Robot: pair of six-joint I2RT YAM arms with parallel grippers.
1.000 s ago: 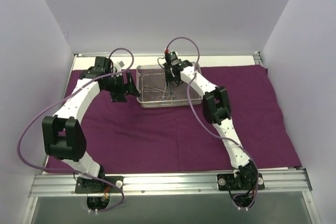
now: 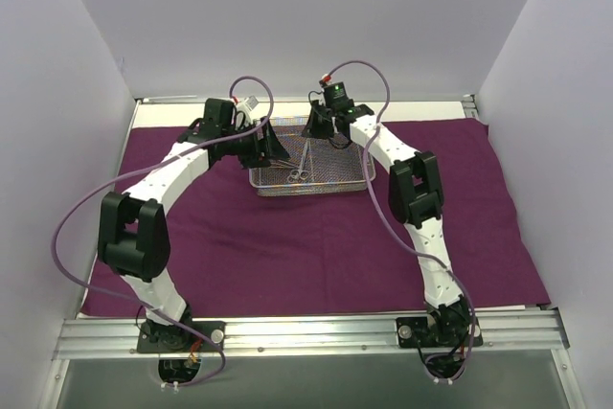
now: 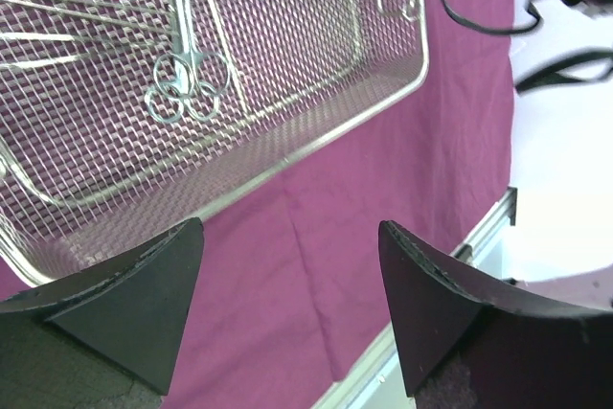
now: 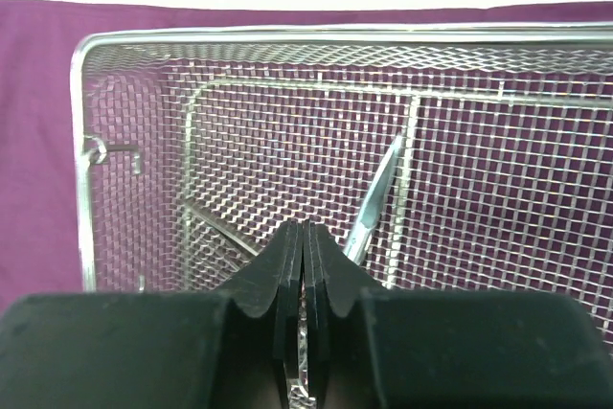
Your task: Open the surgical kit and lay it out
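Observation:
Two pairs of scissors (image 3: 182, 45) lie close together in the wire basket (image 3: 330, 131), their ring handles overlapping in the left wrist view. Thin metal tools (image 3: 67, 59) rest on the mesh beside them. In the right wrist view, my right gripper is shut, its tips together with nothing between them. A pointed scissor blade (image 4: 376, 198) shows outside its fingers, to the right and beyond the tips; the handles are mostly hidden. My left gripper stands open and empty over the basket's left front part.
Purple cloth (image 2: 278, 256) spreads bare in front of the basket and to its sides. Both grippers are near each other over the basket. Hooked wire fittings (image 4: 115, 150) stand on the basket's wall.
My right gripper closed at the scissors in the wire basket, but its fingers caught neither pair. That gripper rose and shifted. My left gripper moved right, over the basket.

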